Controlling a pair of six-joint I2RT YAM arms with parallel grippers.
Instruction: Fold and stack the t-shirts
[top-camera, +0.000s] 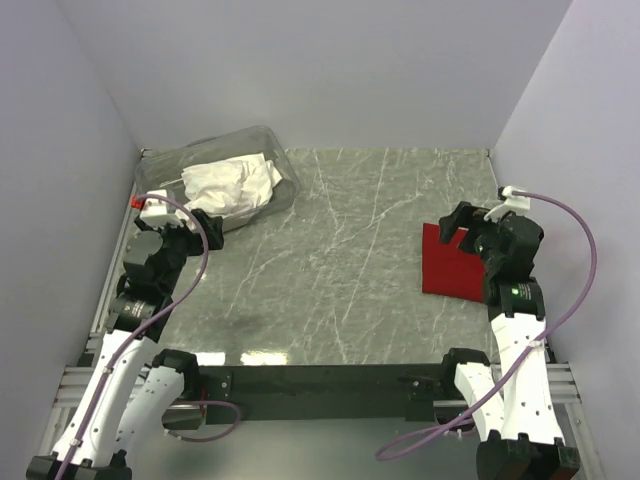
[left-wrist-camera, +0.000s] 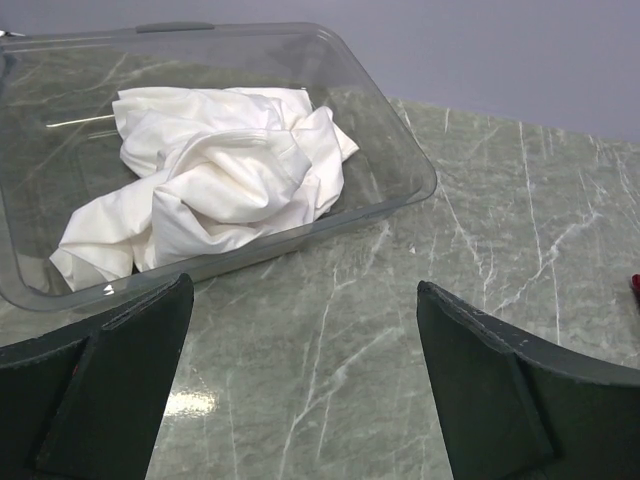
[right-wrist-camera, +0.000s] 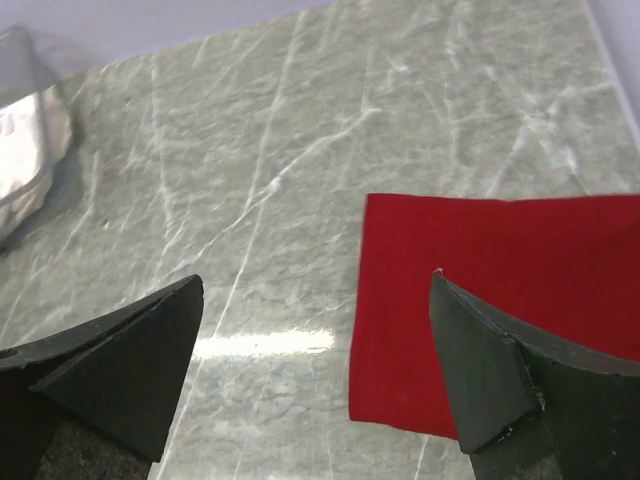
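A crumpled white t-shirt (top-camera: 232, 186) lies in a clear plastic bin at the back left; its folds (left-wrist-camera: 225, 180) show well in the left wrist view. On the right of the table a red t-shirt (top-camera: 447, 268) rests flat, folded into a neat block (right-wrist-camera: 480, 270), partly covered by my right arm in the top view. My left gripper is open in front of the bin, nothing between its fingers. Above the table by the red t-shirt, my right gripper also stands open and empty, one finger (right-wrist-camera: 490, 370) overlapping the red cloth in view.
The clear bin (top-camera: 284, 163) has raised walls and stands against the back left of the table. Between bin and red t-shirt the grey marbled tabletop (top-camera: 340, 250) is bare. Walls rise at the back and both sides.
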